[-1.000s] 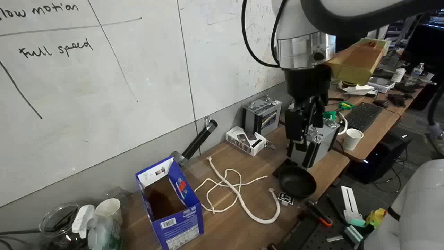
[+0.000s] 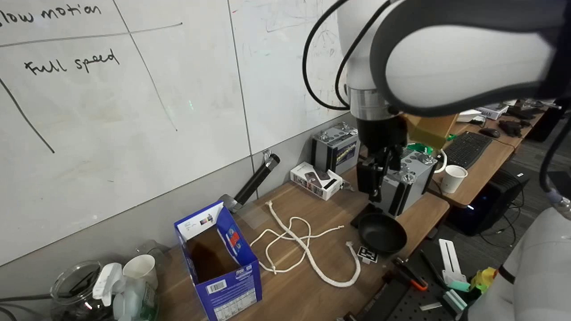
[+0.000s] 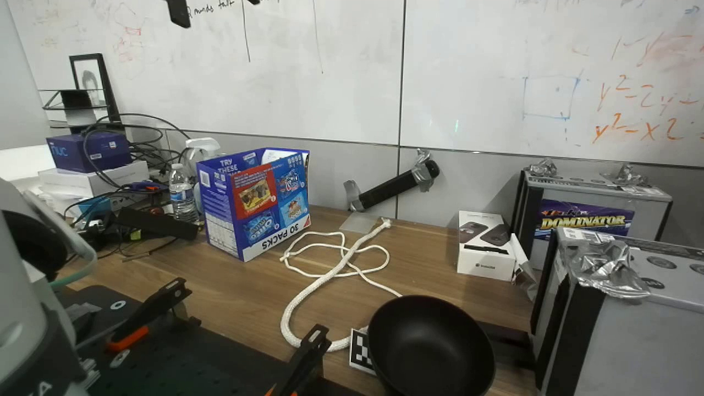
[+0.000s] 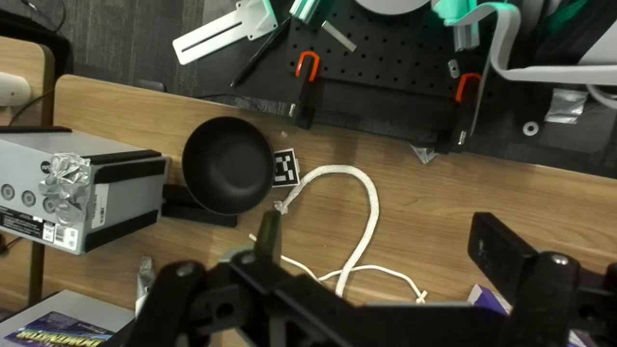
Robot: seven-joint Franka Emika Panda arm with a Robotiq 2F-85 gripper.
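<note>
My gripper stands open high over the wooden table, its two black fingers far apart in the wrist view with only air between them. Below lies a thick white rope (image 4: 370,222), curved like a hook, crossing a thinner white cord (image 4: 373,268). A black bowl (image 4: 228,165) sits on the table beside the rope's end, empty. In exterior view 1 an open-topped blue box (image 2: 230,286) stands to the left of the cord; the visible part of its inside looks empty.
Two grey batteries (image 3: 633,317) stand at the right, with a white phone box (image 3: 485,247) near them. A black tube (image 3: 396,188) is taped along the wall. Black clamps with orange tips (image 4: 306,66) hold the pegboard edge. Bare table lies right of the rope in the wrist view.
The arm and gripper have shifted left and away from the camera in exterior view 1. The rope, cord, bowl and box lie where they were.
</note>
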